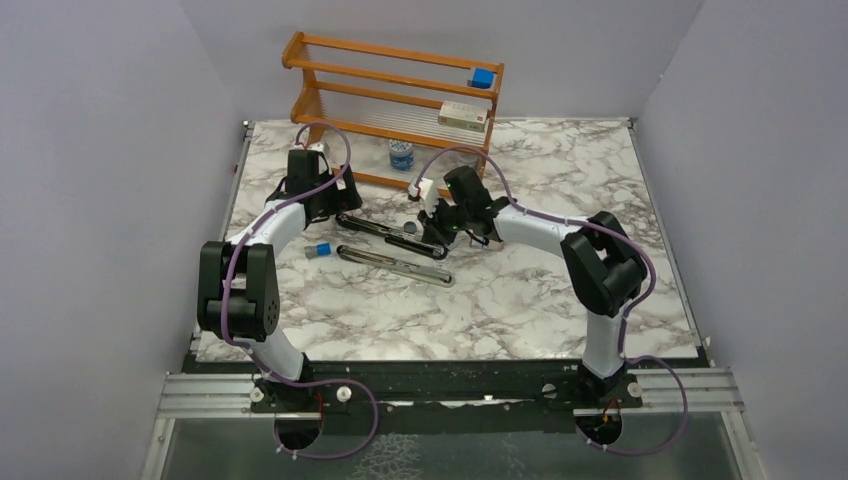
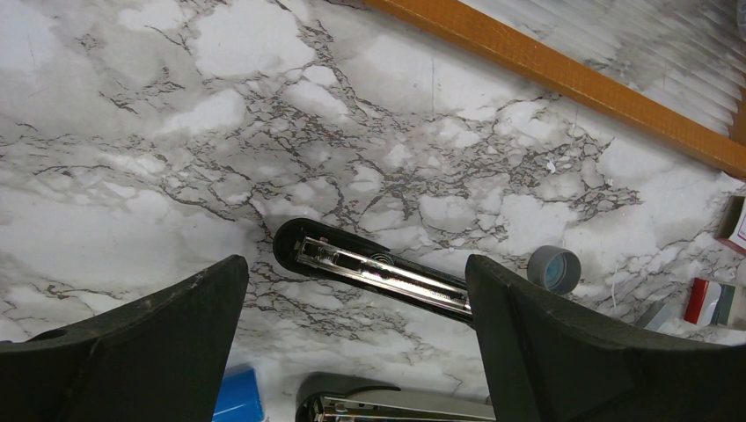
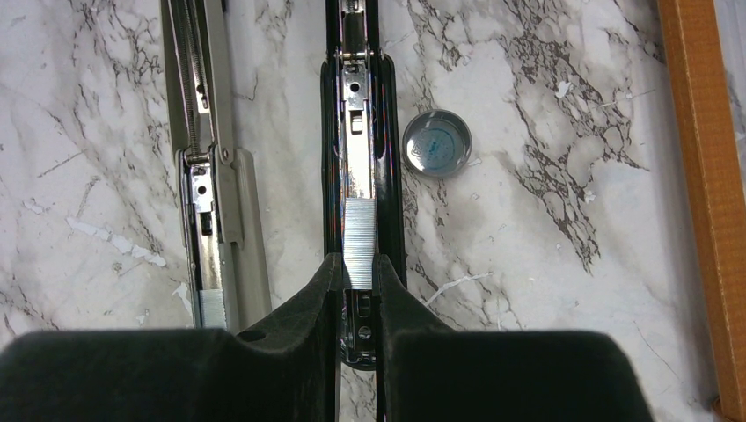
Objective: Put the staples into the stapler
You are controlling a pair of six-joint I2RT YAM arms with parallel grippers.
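An opened black stapler [image 1: 366,228] lies flat, its two halves stretched out in one line. In the right wrist view a strip of silvery staples [image 3: 360,230] rests along the black stapler's metal channel. The fingertips of my right gripper are shut on the strip's near end, just over the channel. Whether the strip is fully seated I cannot tell. Above the other end of the black stapler, my left gripper stands open and empty. A grey stapler [image 3: 251,229], also opened, lies parallel to it, with staples [image 3: 213,308] in its channel.
A small grey round cap [image 3: 437,143] sits close beside the black stapler. A blue-and-grey item [image 1: 318,250] is on the left. The wooden rack [image 1: 400,96] stands behind, holding a box [image 1: 462,115]. The front of the table is clear.
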